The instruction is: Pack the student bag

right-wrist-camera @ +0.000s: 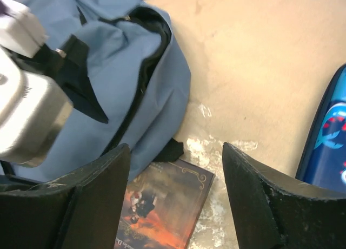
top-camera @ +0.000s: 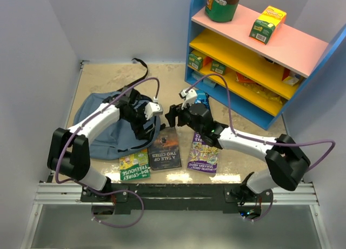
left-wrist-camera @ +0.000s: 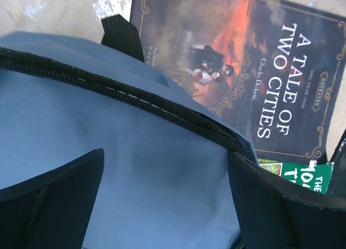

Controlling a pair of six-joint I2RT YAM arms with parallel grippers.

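Observation:
The blue bag (top-camera: 105, 135) lies flat at the left of the table, its black zipper edge (left-wrist-camera: 124, 97) running across the left wrist view. Over the bag's right part my left gripper stands open, its fingers apart with bag cloth behind them. My right gripper is part open and empty, above the table right of the bag. Below it lies the dark book A Tale of Two Cities (top-camera: 165, 150). A green book (top-camera: 135, 166) and a purple book (top-camera: 203, 154) flank it. The blue pencil case (right-wrist-camera: 330, 146) is mostly hidden by my right arm in the top view.
At the back right stands a shelf (top-camera: 248, 46) with boxes on its boards. A black strap (top-camera: 141, 65) trails behind the bag. Bare table (right-wrist-camera: 238, 65) shows between the bag and the pencil case.

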